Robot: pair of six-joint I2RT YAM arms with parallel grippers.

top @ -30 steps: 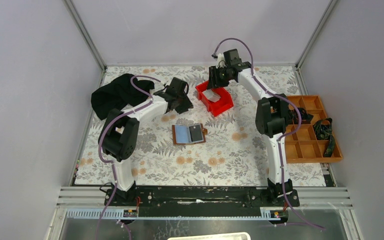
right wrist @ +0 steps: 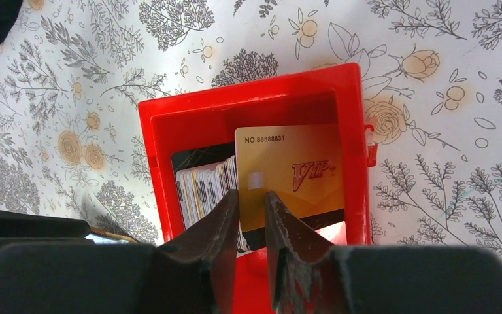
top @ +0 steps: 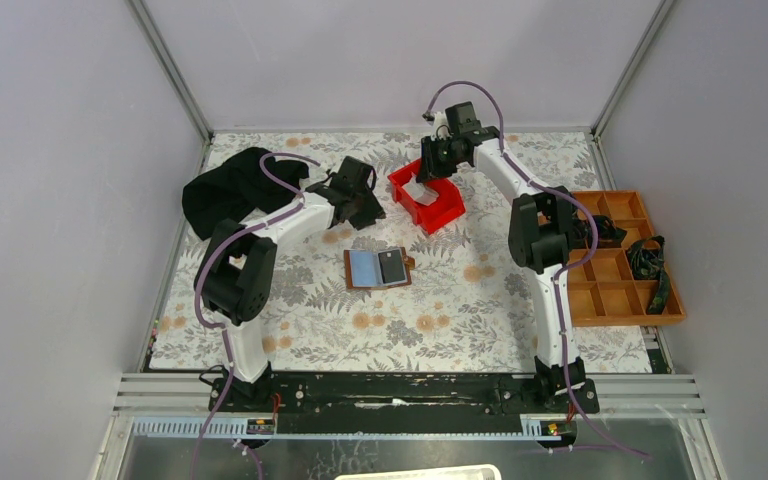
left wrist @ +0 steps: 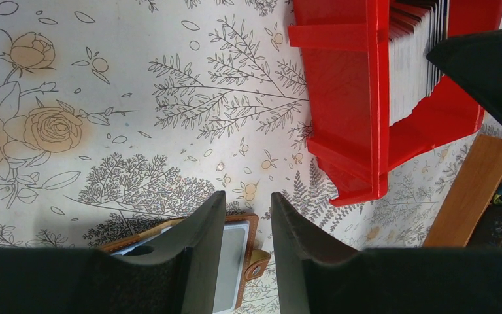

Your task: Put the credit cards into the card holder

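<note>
A red box (top: 445, 213) holds a row of cards (right wrist: 202, 190), with a gold VIP card (right wrist: 294, 170) at its right side. My right gripper is down in the box, fingertips close together at the gold card's left edge; whether they grip it is unclear. My left gripper hovers left of the box, fingers part open with nothing between them. The open card holder (top: 378, 268), with a brown rim and clear sleeves, lies on the table below both.
A wooden compartment tray (top: 628, 310) with dark items is at the right. A black cloth (top: 220, 195) lies at the back left. The front middle of the table is clear.
My right gripper has moved slightly down and forward over the red box, which has shifted very slightly left. The left arm is nearly unchanged.
</note>
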